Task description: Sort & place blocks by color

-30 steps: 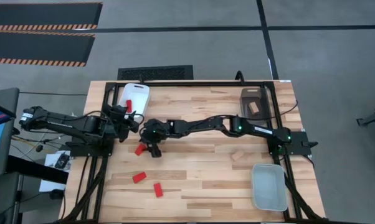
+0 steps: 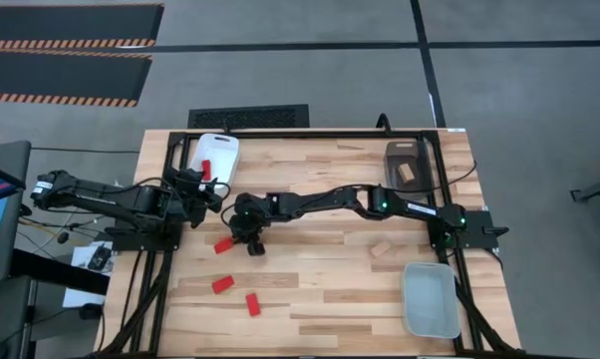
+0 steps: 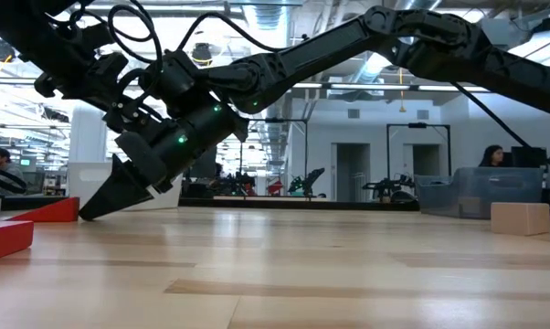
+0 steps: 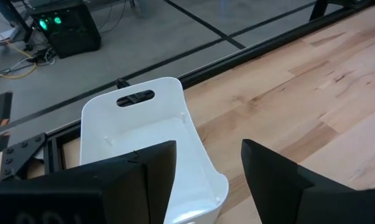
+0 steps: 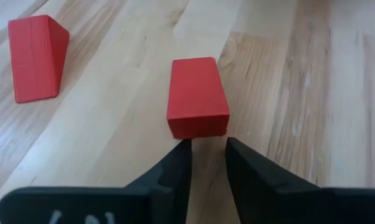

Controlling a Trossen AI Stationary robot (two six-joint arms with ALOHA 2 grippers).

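My right gripper has its fingers drawn near together, with only bare wood showing in the narrow gap. A red block (image 5: 197,93) lies just beyond its fingertips, outside the fingers. In the low view, the right gripper (image 3: 88,217) dips to the tabletop close to a red block (image 3: 56,212). A second red block (image 5: 37,59) rests farther left in the right wrist view. From above, red blocks (image 2: 223,285) sit nearer the front. My left gripper stands open and empty over the white bin (image 4: 200,140), which has a red block (image 2: 206,170) in it.
At the right are a grey-blue bin (image 2: 431,299) and a dark bin (image 2: 400,165) holding a wooden block (image 2: 407,173). A loose wooden block (image 2: 380,248) lies left of them. The table's middle front is clear.
The right gripper has shifted slightly rightward in the high view. The nearest red block sits turned differently before it. The left arm stays put.
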